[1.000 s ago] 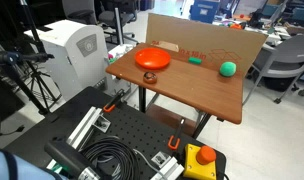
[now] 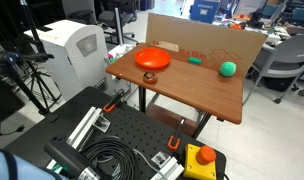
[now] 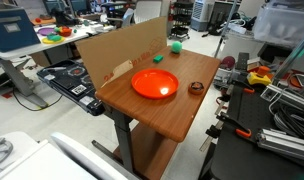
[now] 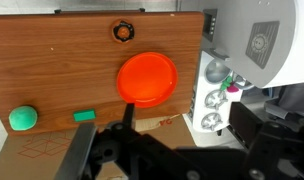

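A red plate (image 4: 147, 79) lies on the brown wooden table (image 2: 192, 85), also seen as a red disc (image 3: 155, 82) near the table's end. Close to it is a small brown ring-shaped object (image 4: 122, 32) with a dark centre. A green ball (image 2: 228, 69) sits towards the other end, and a small green block (image 2: 195, 61) lies between ball and plate near the cardboard. In the wrist view, my gripper looks down from above with its dark fingers spread apart, so it is open. Nothing shows between them. Neither exterior view shows the gripper.
An upright cardboard panel (image 3: 127, 55) borders the table's back edge. A white rounded machine (image 2: 76, 52) stands beside the plate's end. In front are coiled black cables (image 2: 110, 155) and a yellow box with a red button (image 2: 200, 162). Much of the tabletop is bare.
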